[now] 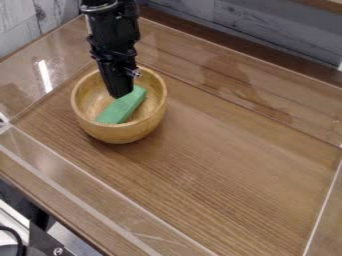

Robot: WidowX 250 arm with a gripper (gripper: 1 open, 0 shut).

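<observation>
A round tan bowl (144,130) sits on the wooden table at the left of the camera view. A green block (122,105) lies tilted inside it. The dark gripper (126,77) hangs from the top over the back part of the bowl, just beyond the green block. Its fingers appear close together, with nothing visible between them; their tips are hard to make out.
The wooden table (241,170) is clear to the right and in front of the bowl. A dark gap and cables show beyond its edge at the lower left.
</observation>
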